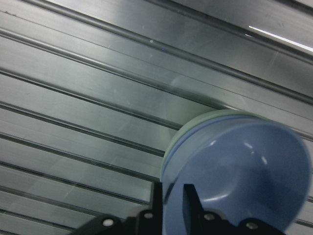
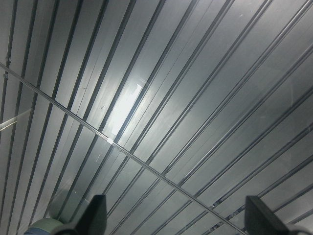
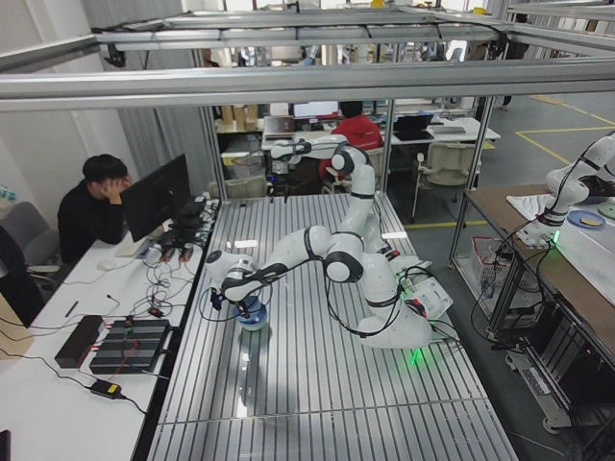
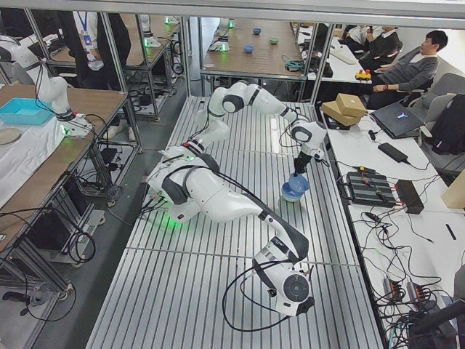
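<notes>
In the left wrist view, my left gripper is low over a tilted blue bowl (image 1: 244,181), its fingers on either side of that bowl's rim. Beneath it sit another blue bowl and a pale green bowl (image 1: 195,120), nested on the slatted metal table (image 1: 73,73). The camera right view shows the upper bowl (image 4: 299,182) tipped just over the stack. Whether the fingers are closed on the rim is hard to be sure of, but they appear to hold it. My right gripper is open and empty over bare table, with the stack's edge at the lower left.
The table around the bowls is clear. Along one long side stands a white desk (image 4: 392,233) with monitors, cables and electronic boxes. The metal frame's posts and beams (image 3: 307,79) surround the workspace.
</notes>
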